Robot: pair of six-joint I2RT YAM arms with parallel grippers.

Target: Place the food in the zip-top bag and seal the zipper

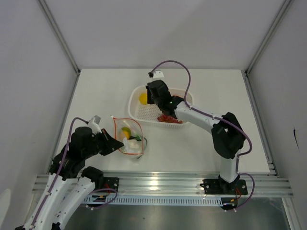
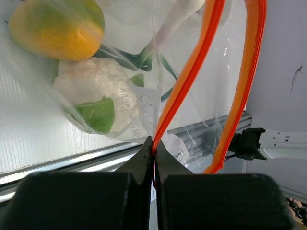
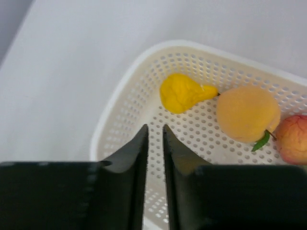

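The zip bag (image 1: 133, 143) stands open near the table's middle left; in the left wrist view it holds a mango (image 2: 57, 28), a cauliflower (image 2: 96, 86) and green pieces. My left gripper is shut at the bag's orange zipper edge (image 2: 182, 86). My right gripper hangs over the white basket (image 3: 120, 100), its fingers slightly apart with nothing visible between them. In the basket lie a yellow pear (image 3: 184, 93), a peach-coloured fruit (image 3: 244, 115) and a red apple (image 3: 292, 139); red grapes (image 1: 168, 119) show in the top view.
The basket is just behind and right of the bag. The table (image 1: 216, 86) is clear at the right and back left. Grey walls enclose it on three sides.
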